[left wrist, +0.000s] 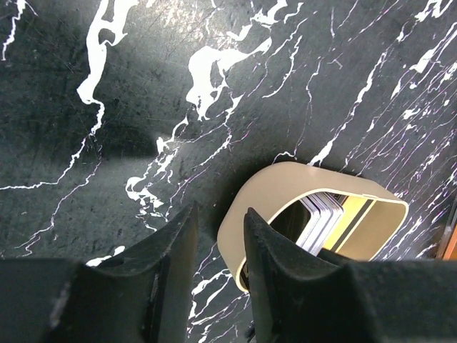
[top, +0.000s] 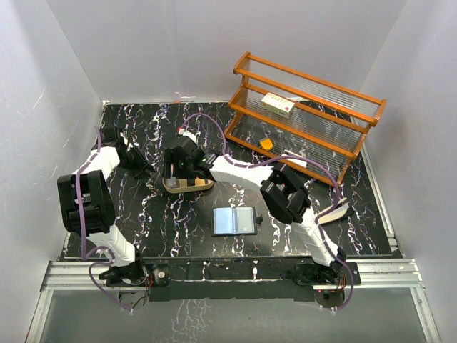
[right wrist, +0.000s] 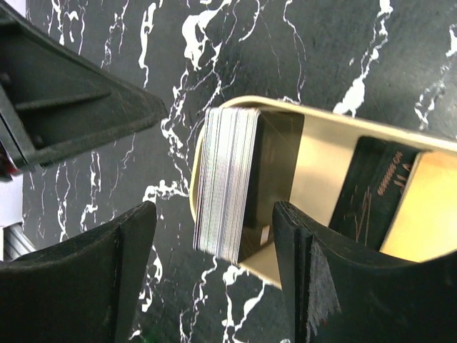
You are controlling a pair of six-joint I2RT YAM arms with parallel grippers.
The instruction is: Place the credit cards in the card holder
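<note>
A beige oval tray (left wrist: 243, 207) holds a stack of cards (right wrist: 225, 182) at its left end, seen edge-on, plus dark and yellow cards. My right gripper is over that stack, open, with nothing between its fingertips. My left gripper is left of the tray in the top view, its fingers parted and empty above the marble table. The card holder (top: 234, 221), an open light-blue and grey piece on a dark base, lies front-centre.
A wooden rack (top: 300, 125) with a white box (top: 278, 104) stands at the back right. Bare marble lies in front of my left arm and around the card holder.
</note>
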